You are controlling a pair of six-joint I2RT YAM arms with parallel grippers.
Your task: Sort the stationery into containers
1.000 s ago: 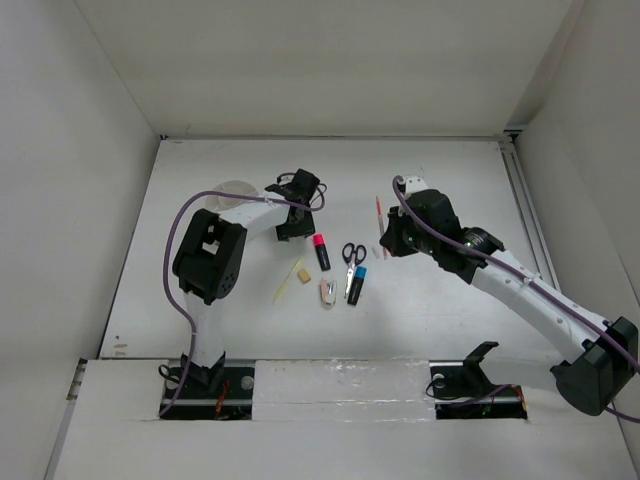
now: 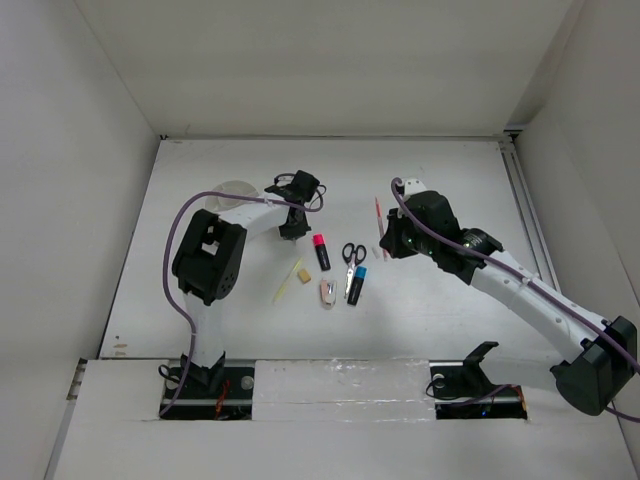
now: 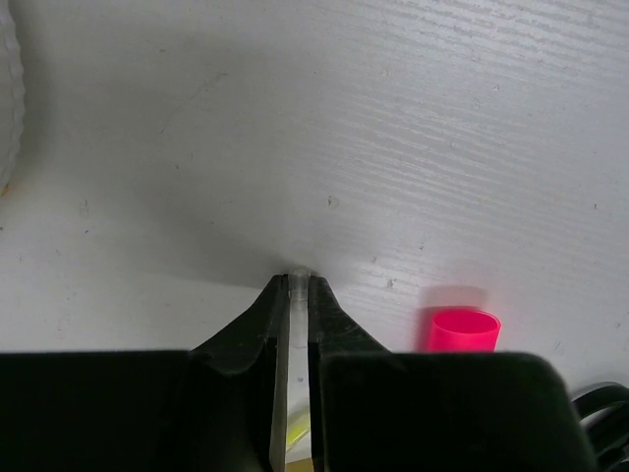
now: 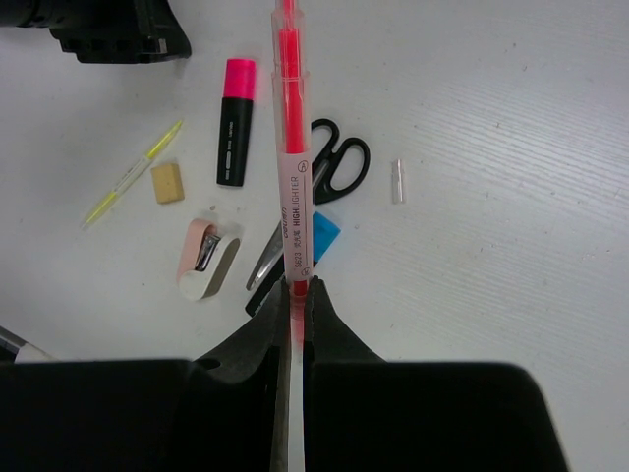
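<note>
My left gripper is shut on a small clear cap [image 3: 299, 305], low over the table. In the right wrist view, my right gripper is shut on a red highlighter [image 4: 296, 206], which points away from it. On the table lie a black marker with a pink cap [image 4: 235, 123], black-handled scissors [image 4: 344, 167], a marker with a blue cap [image 4: 325, 234], a yellow highlighter [image 4: 133, 174], a tan eraser [image 4: 167, 183] and a pink-and-white stapler [image 4: 208, 262]. A second clear cap [image 4: 398, 182] lies right of the scissors.
A white round container [image 2: 232, 190] stands at the back left, partly behind the left arm; its ribbed wall [image 3: 10, 93] shows in the left wrist view. Bare table [image 2: 440, 320] spreads across the front right. White walls enclose the table.
The left gripper's fingers have gone from apart to shut around the small clear cap. The right gripper and its highlighter look unmoved.
</note>
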